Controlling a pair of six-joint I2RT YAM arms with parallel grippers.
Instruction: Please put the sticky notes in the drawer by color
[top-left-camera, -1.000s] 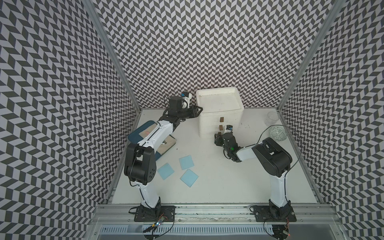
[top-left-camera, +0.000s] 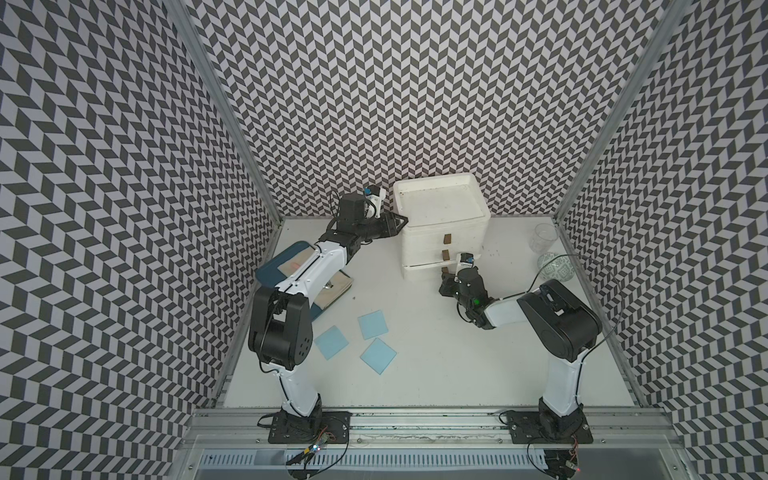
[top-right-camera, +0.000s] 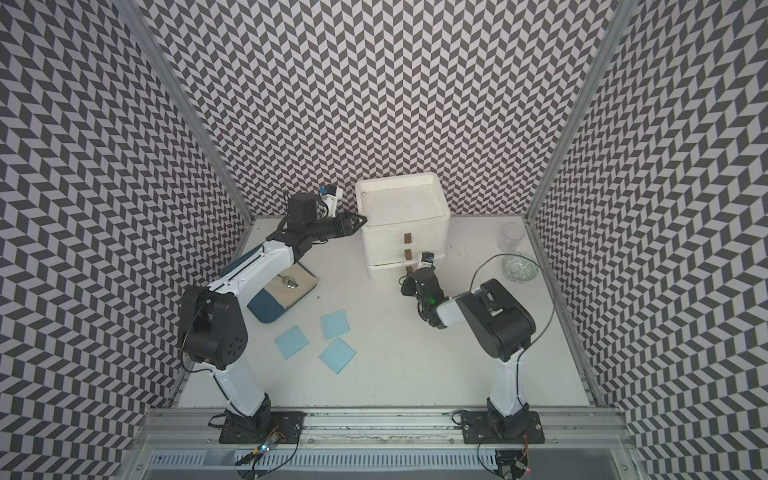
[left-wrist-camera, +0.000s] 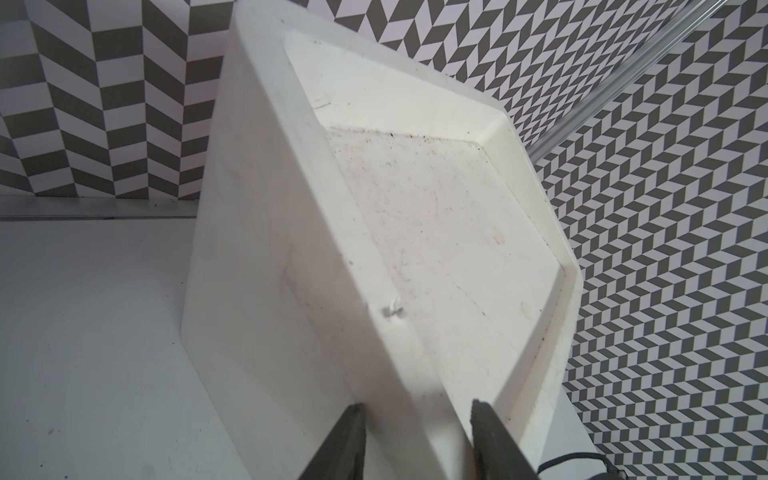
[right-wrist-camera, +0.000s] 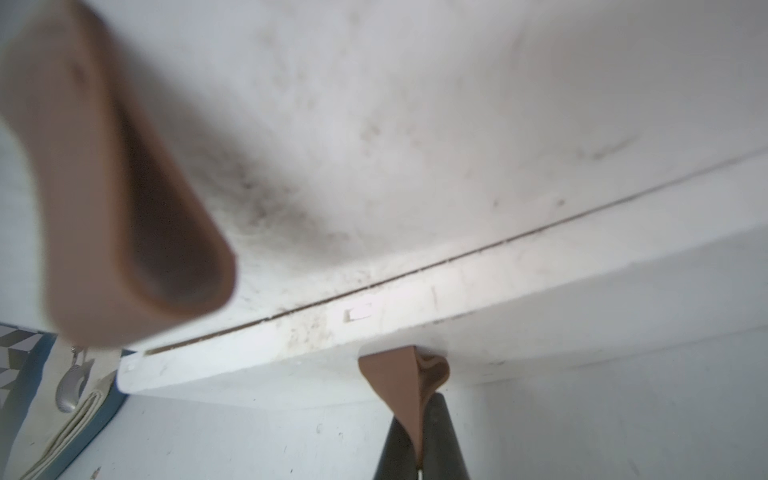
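Observation:
Three blue sticky notes lie flat on the table, a left one (top-left-camera: 331, 341), an upper one (top-left-camera: 373, 324) and a lower one (top-left-camera: 378, 355). The white drawer cabinet (top-left-camera: 440, 206) stands at the back with brown pull tabs on its front. My right gripper is shut on the lowest brown tab (right-wrist-camera: 404, 384). That bottom drawer (right-wrist-camera: 512, 276) sticks out a little, a dark gap showing along its top edge. At the cabinet's left top rim, my left gripper has its fingers on both sides of the rim, clamped on it. The drawer's inside is hidden.
Under the left arm lies a blue and beige folded item (top-right-camera: 276, 300) with a spoon (top-right-camera: 289, 281) on it. A clear glass (top-left-camera: 543, 237) and a patterned glass bowl (top-left-camera: 555, 266) stand at right. Table front centre is free.
The right gripper has moved to the front and right, drawing the bottom drawer out a little. The cabinet has shifted slightly; the left gripper stays at its rim.

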